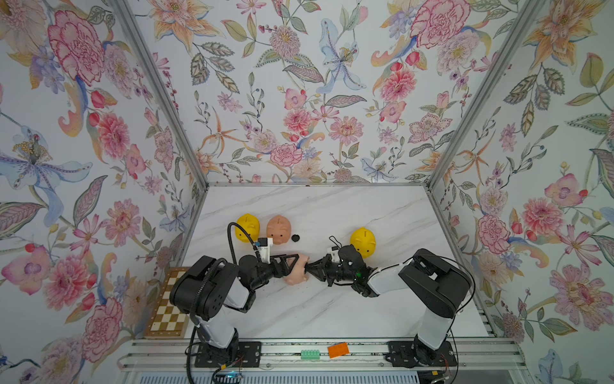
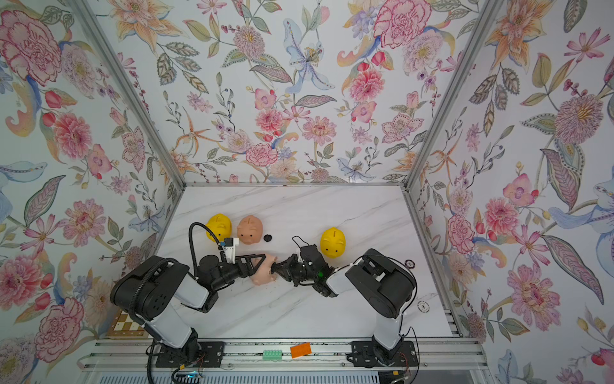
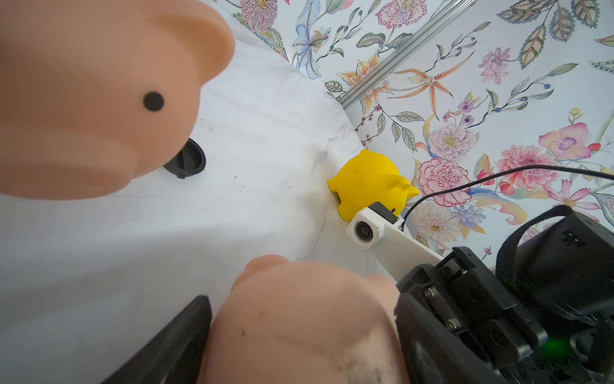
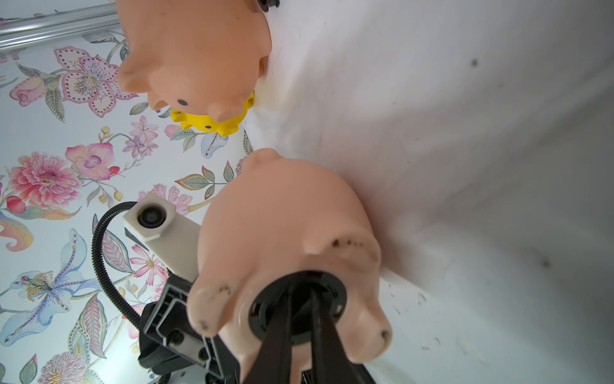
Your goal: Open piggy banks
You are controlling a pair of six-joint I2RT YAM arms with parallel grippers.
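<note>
A pink piggy bank (image 4: pixel 287 211) lies on its side between my grippers, its belly and feet turned to the right. My left gripper is open wide, one finger on each side of the pig's body. In the right wrist view, a round black plug (image 4: pixel 332 291) shows in the pig's belly. My right gripper is shut with its narrow fingertips at the plug's dark middle; whether they touch it cannot be told. Another pink pig (image 1: pixel 279 228) stands behind, with a loose black cap (image 3: pixel 185 160) beside it. Yellow pigs stand at left (image 1: pixel 248 227) and right (image 1: pixel 362 242).
A checkered board (image 1: pixel 167 304) lies at the table's left front edge. Two small round pieces, one dark (image 2: pixel 410 263) and one pale (image 2: pixel 423 306), sit at the right. The back middle of the white table (image 1: pixel 332 204) is clear.
</note>
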